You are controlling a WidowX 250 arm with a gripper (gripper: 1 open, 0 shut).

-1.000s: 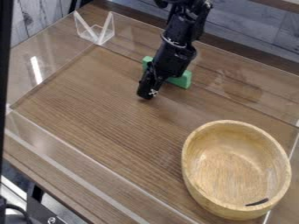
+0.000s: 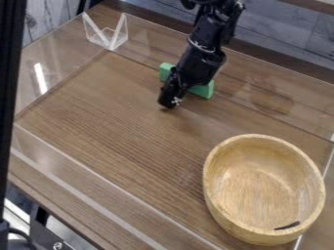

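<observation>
My black gripper (image 2: 173, 98) reaches down from the top of the camera view to the wooden table. Its tip is low at the left front of a green block (image 2: 201, 88), which the arm partly covers. The gripper looks shut; whether anything thin is at its tip is too small to tell.
A large cream round bowl (image 2: 261, 146) sits at the front right. A clear plastic holder (image 2: 107, 33) stands at the back left. The wooden table (image 2: 104, 137) is clear across the left and middle. A dark wall runs along the back.
The arm has shifted very slightly over the last second, with the gripper staying at the green block. Little else differs.
</observation>
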